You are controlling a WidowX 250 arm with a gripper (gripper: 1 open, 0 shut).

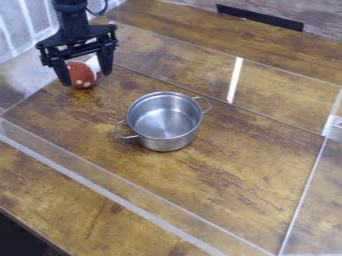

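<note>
My black gripper (79, 62) is low at the upper left, its fingers on either side of a red round object (80, 77) with a white part behind it. Whether the fingers touch it or grip it is unclear. A steel two-handled pot (164, 120) stands empty near the middle of the wooden table.
The wooden surface (241, 180) is clear to the right of and below the pot. Clear panels run along the left and right edges. A dark slot (261, 16) lies at the back right.
</note>
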